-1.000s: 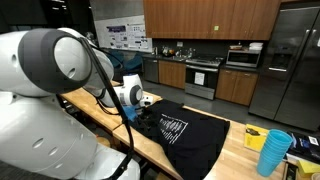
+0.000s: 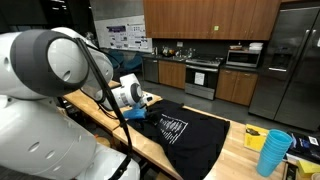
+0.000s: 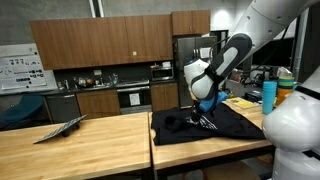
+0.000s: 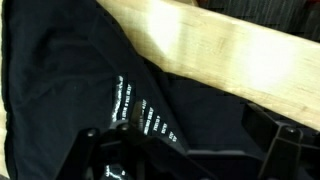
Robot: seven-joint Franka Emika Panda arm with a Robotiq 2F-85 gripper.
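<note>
A black cloth with white print lies spread on the wooden table. From above, the wrist view shows the cloth with a line of white lettering and a raised fold, beside bare wood. My gripper stands open over the cloth near its edge, its two dark fingers wide apart and nothing seen held between them. In exterior view 2 the gripper is low over the bunched part of the cloth. Whether the fingertips touch the fabric, I cannot tell.
A blue cup stands at the table's right side, close to a yellow item and other small objects. Bare tabletop stretches widely to the left in exterior view 2. Kitchen cabinets are far behind.
The wrist and gripper have shifted and turned slightly over the near-left part of the cloth. The cloth looks the same.
</note>
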